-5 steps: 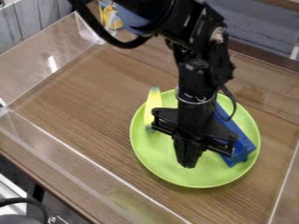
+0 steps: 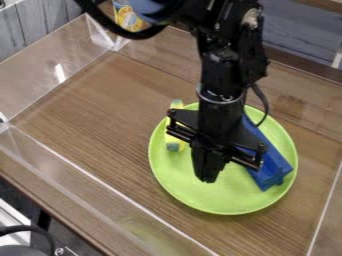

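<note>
A black gripper [image 2: 207, 166] hangs over a green plate [image 2: 194, 195], its fingertips low over the middle of the plate and shut, with nothing visible between them. A blue object [image 2: 274, 170] lies on the right side of the plate, partly behind the gripper. A small yellow-green object [image 2: 174, 137] lies at the plate's left side, also partly hidden by the gripper.
A wooden surface [image 2: 94, 120] surrounds the plate, with clear room on the left. Clear low walls edge it at the left and front. A yellow-and-blue item [image 2: 130, 18] stands at the back left. A black cable curves at the lower left corner.
The arm and gripper have shifted slightly up and to the left in the view, now covering more of the yellow-green object. The objects on the plate look essentially in place.
</note>
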